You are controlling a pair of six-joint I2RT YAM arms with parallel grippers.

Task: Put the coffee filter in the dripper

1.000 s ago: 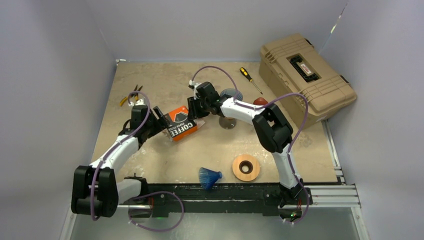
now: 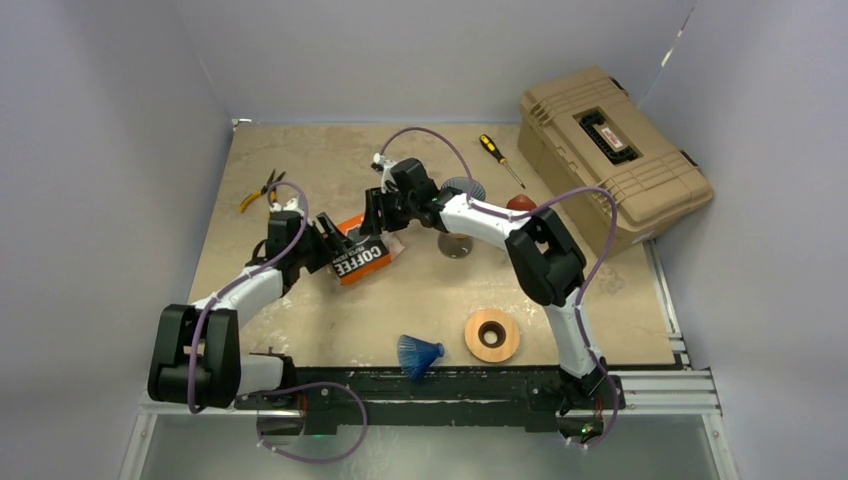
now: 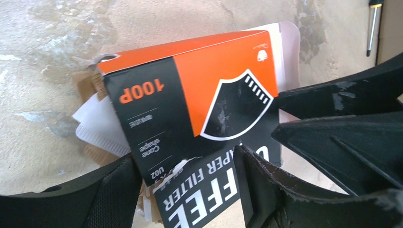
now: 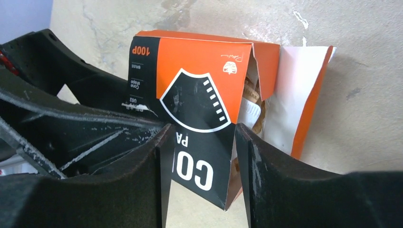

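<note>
An orange-and-black coffee filter box (image 2: 360,259) lies on the table with its flaps loose; white paper and brown filters (image 4: 252,111) show inside. My left gripper (image 2: 328,240) is open over the box's left part. My right gripper (image 2: 374,212) is just above the box's upper right, fingers part open, with no clear hold on it in the right wrist view. A dark metal dripper (image 2: 464,187) on a stand (image 2: 455,247) is partly hidden behind the right arm. A blue ribbed cone (image 2: 418,354) lies on its side at the front.
A tan toolbox (image 2: 570,120) fills the back right. Pliers (image 2: 250,199), a screwdriver (image 2: 492,148) and a wooden ring (image 2: 510,335) lie around. A red object (image 2: 520,202) is behind the right arm. The front-middle table has free room.
My left gripper has moved slightly toward the box. My right gripper has shifted a little left over the box.
</note>
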